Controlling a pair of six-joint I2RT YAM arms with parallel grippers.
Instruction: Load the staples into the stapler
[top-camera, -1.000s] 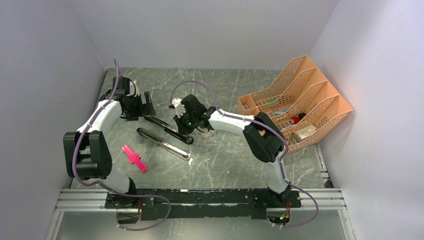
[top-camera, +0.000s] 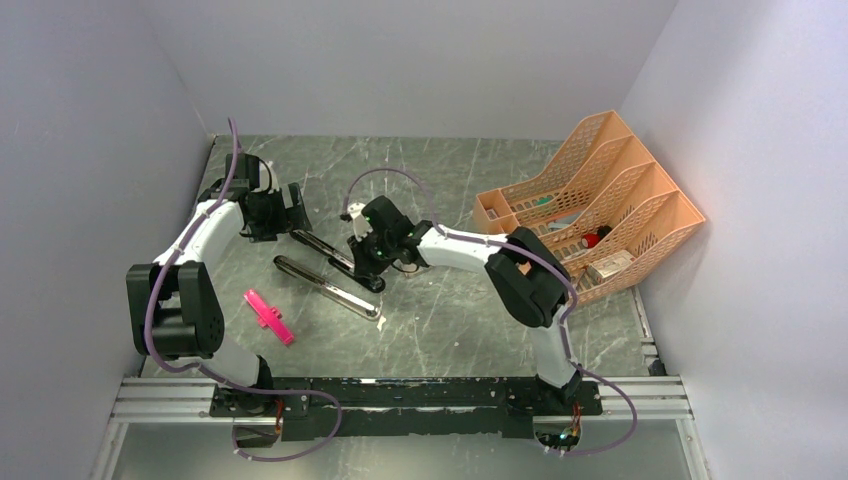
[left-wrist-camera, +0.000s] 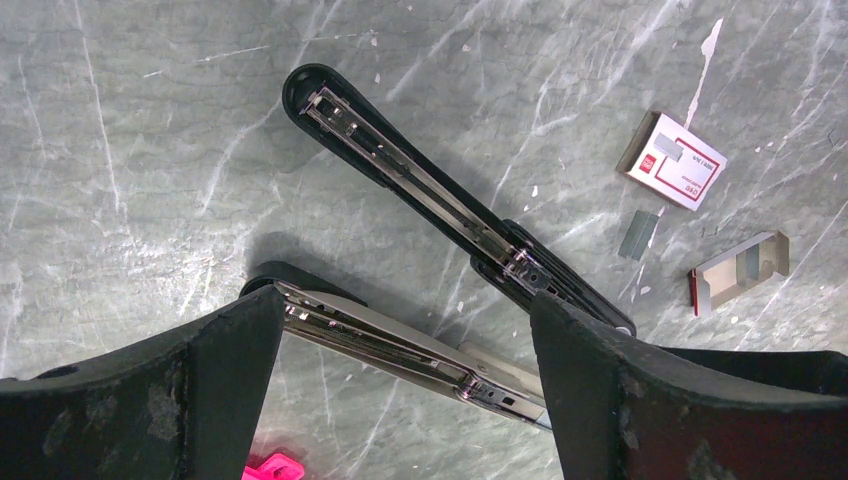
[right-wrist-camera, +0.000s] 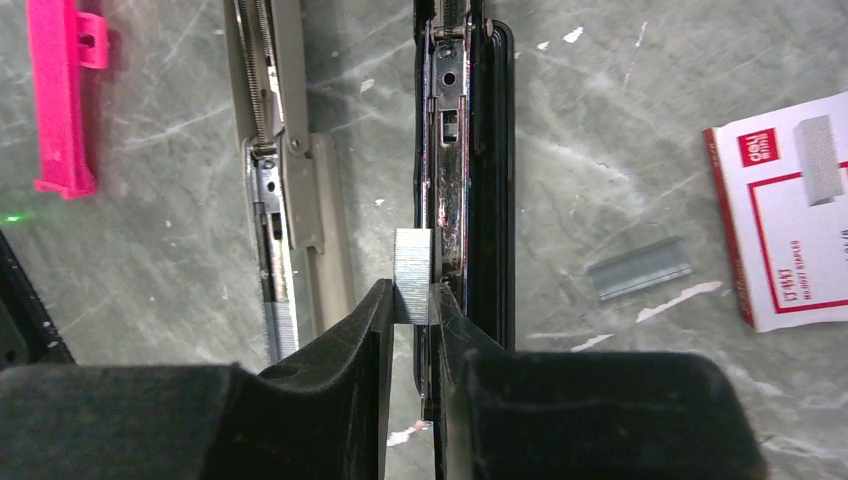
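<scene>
The black stapler (left-wrist-camera: 445, 205) lies opened out on the table, its long metal channel exposed. In the right wrist view, a silver staple strip (right-wrist-camera: 412, 262) juts from my right gripper, which is shut on its rear end. The strip lies along the left edge of the black stapler's channel, overlapping it from above; whether they touch I cannot tell. My left gripper is open and empty, above the table near the stapler's far-left end. A grey stapler (right-wrist-camera: 268, 190), also opened out, has staples (right-wrist-camera: 281, 328) in its channel.
Right of the black stapler lie a loose staple strip (right-wrist-camera: 640, 269), a white staple box (right-wrist-camera: 785, 235) with a strip on top, and an opened box sleeve (left-wrist-camera: 738, 272). A pink stapler (top-camera: 268, 317) is at front left. An orange organizer (top-camera: 600, 205) stands at the right.
The black stapler's near end sits a touch lower in view. The left arm has stayed still.
</scene>
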